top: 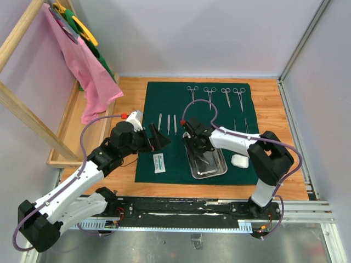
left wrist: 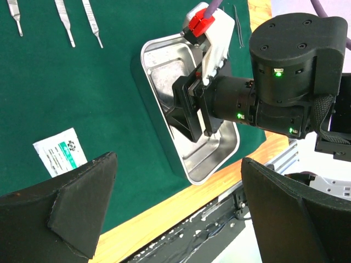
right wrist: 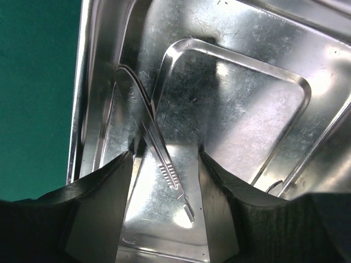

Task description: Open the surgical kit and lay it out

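The metal tray point(top: 210, 173) sits on the green cloth point(left wrist: 118, 98) near its front edge. Inside it lies a slim metal scalpel handle point(right wrist: 156, 139), slanting along the tray's left side; its reflection shows in the shiny tray. My right gripper is over the tray with its fingers parted on either side of the handle; I see no contact. Left of the tray, my left gripper hangs open and empty above the cloth. Three scalpel handles point(top: 169, 124) lie in a row beyond it.
Several scissor-like clamps point(top: 227, 97) line the cloth's far edge, with two thin instruments point(top: 246, 126) at the right. White gauze point(top: 239, 161) lies right of the tray, a white packet point(top: 159, 163) left of it. A wooden rack with pink cloth point(top: 88, 71) stands far left.
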